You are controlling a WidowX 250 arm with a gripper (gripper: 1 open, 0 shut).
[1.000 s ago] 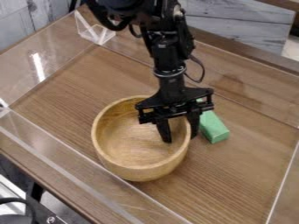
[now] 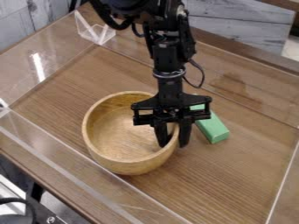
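A tan round bowl [image 2: 117, 136] sits on the wooden table. My black gripper [image 2: 170, 131] reaches down over its right rim, fingertips at that rim; whether they are open or closed on it is hard to see. A green block [image 2: 211, 125] lies just right of the bowl, partly behind the gripper.
The wooden table [image 2: 59, 70] is clear at the left and at the front right. A pale wall runs along the back right. A black cable [image 2: 24, 208] shows at the lower left corner.
My gripper has shifted slightly toward the front, over the bowl's right rim. The bowl has slid slightly left; the green block looks nearly unmoved.
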